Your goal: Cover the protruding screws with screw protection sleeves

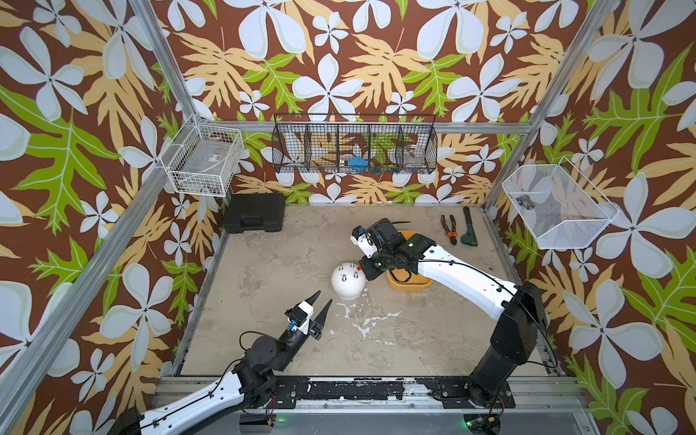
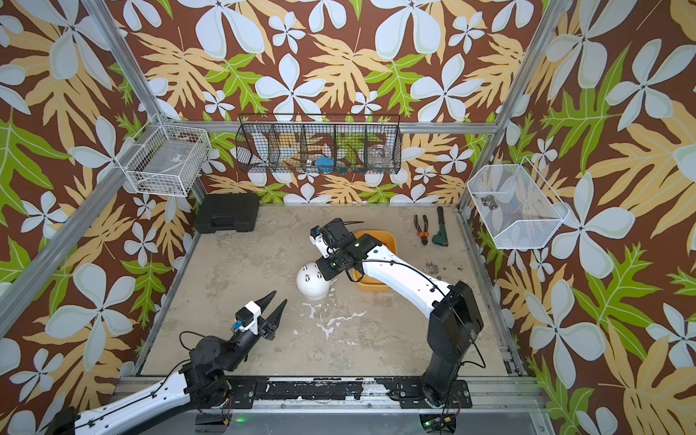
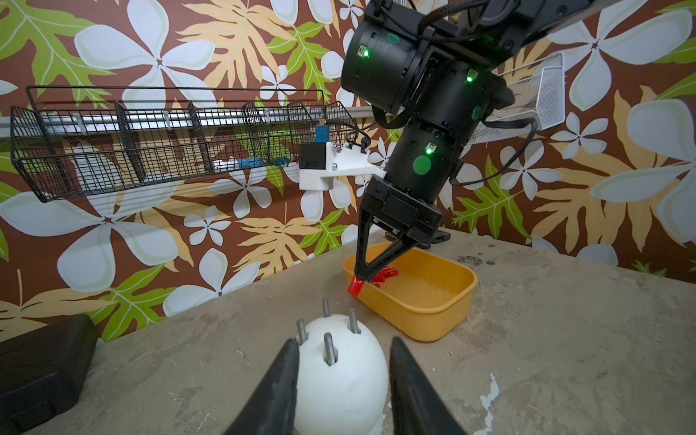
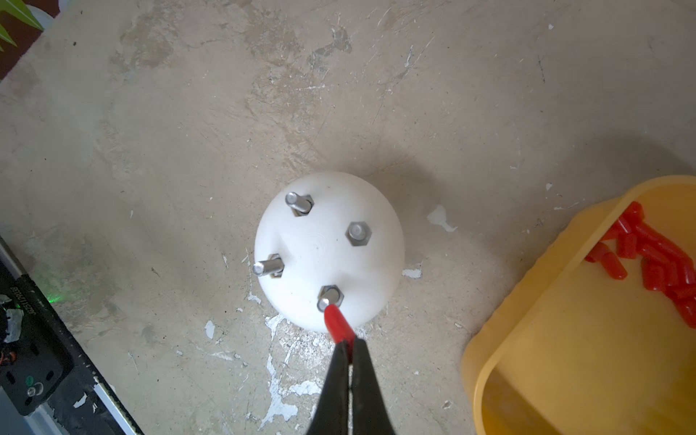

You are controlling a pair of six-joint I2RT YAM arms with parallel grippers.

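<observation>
A white dome (image 4: 330,250) with several bare screws on top sits mid-table; one bare screw (image 4: 330,295) is at its lower edge in the right wrist view. My right gripper is shut on a red sleeve (image 4: 338,324), which shows at its fingertips. In that view the sleeve's free end overlaps the near screw; in the left wrist view the red sleeve (image 3: 355,285) appears above and to the right of the screws, apart from them. My left gripper (image 1: 324,298) stands open, front-left of the dome, its fingers (image 3: 279,384) empty.
An orange bin (image 3: 427,290) holding several loose red sleeves (image 4: 652,264) stands beneath the right arm. Pliers (image 1: 449,229) and a green-handled tool (image 1: 469,228) lie at back right. A black case (image 1: 253,212) is back left. The front table area is clear.
</observation>
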